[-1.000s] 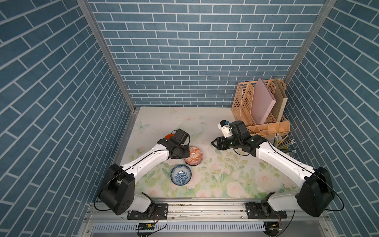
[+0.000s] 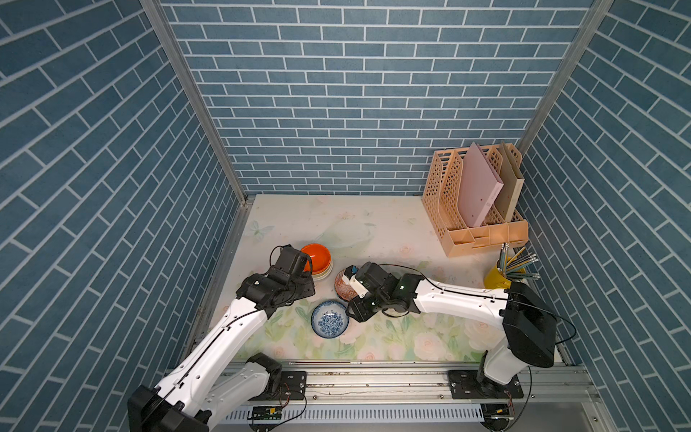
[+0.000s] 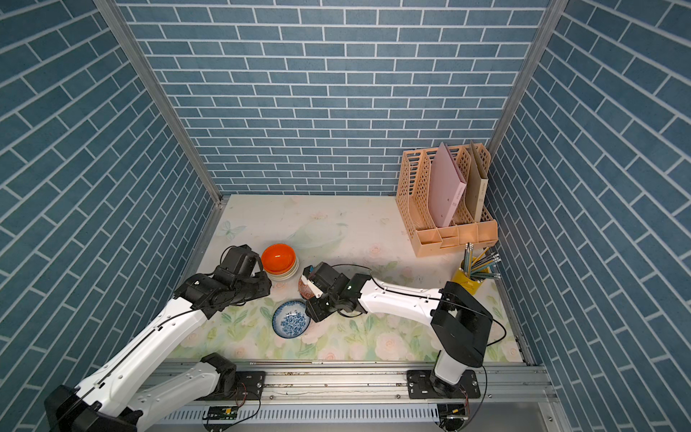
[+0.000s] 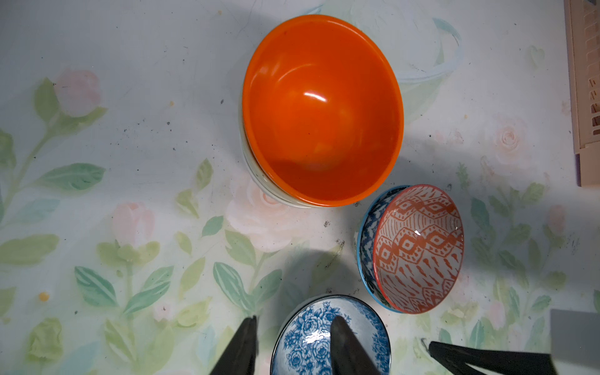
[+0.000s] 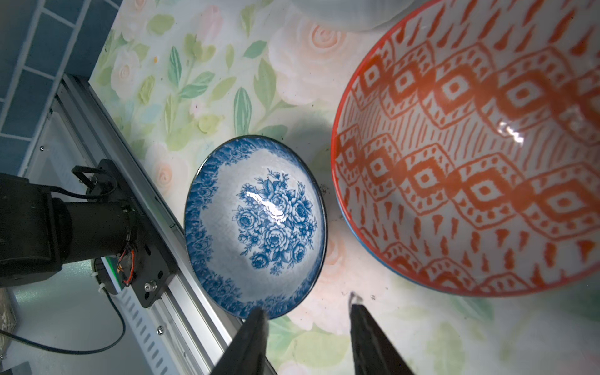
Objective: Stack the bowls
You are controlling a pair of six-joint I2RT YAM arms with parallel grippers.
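A blue-and-white floral bowl [image 5: 268,218] stands upright on the table, with nothing in it. To its upper right in the left wrist view, a red-and-white patterned bowl [image 4: 420,250] sits tilted in a blue-patterned bowl [image 4: 368,250]. An orange bowl [image 4: 322,112] rests on top of pale bowls [image 4: 265,178]. My right gripper is open and empty, its fingers apart over the table near the floral bowl's right edge. My left gripper hovers left of the bowls, also open, with nothing between its fingers.
A peach file rack [image 2: 475,208] with folders stands at the back right, and a yellow cup of pens [image 2: 498,277] in front of it. The two arms are close together around the bowls. The table's back middle is clear.
My left gripper has moved left, away from the red-patterned bowl and past the orange one. My right gripper has come left and towards the front, beside the floral bowl. The bowls stay put.
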